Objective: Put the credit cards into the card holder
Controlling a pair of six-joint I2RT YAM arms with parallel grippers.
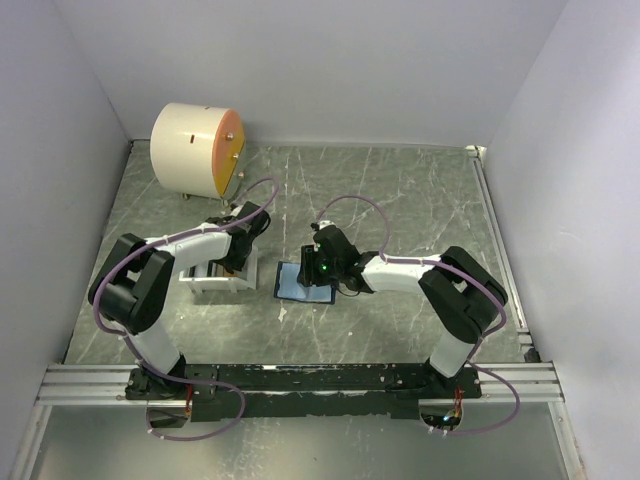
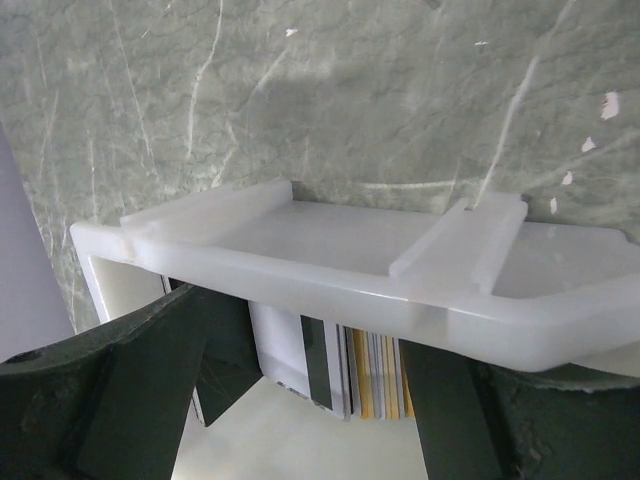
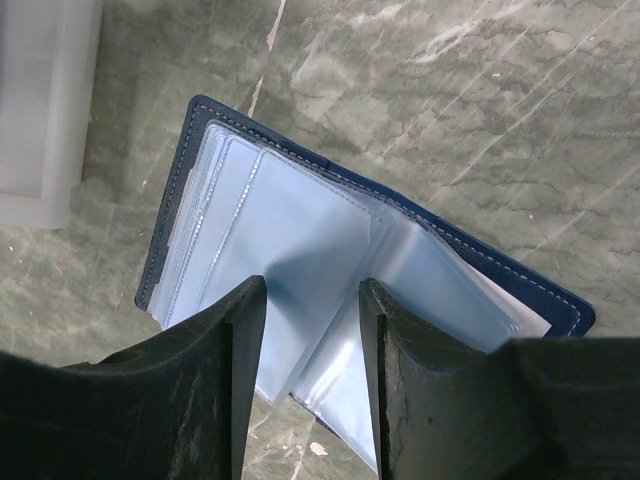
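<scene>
The white tray (image 2: 300,270) with upright cards (image 2: 375,370) in it sits at left. My left gripper (image 1: 230,255) is open over it, its fingers either side of some cards in the left wrist view. The card holder (image 3: 170,205), dark blue with stitched edges, lies flat at centre with clear sleeves and pale inserts (image 3: 285,235). My right gripper hovers over or rests on the sleeves, part open, with its fingertips at a sleeve's edge; whether anything is between them is unclear.
A cream cylindrical object (image 1: 185,148) stands at the back left, behind the tray. The grey table (image 1: 420,180) is clear at the back right and in front of the holder.
</scene>
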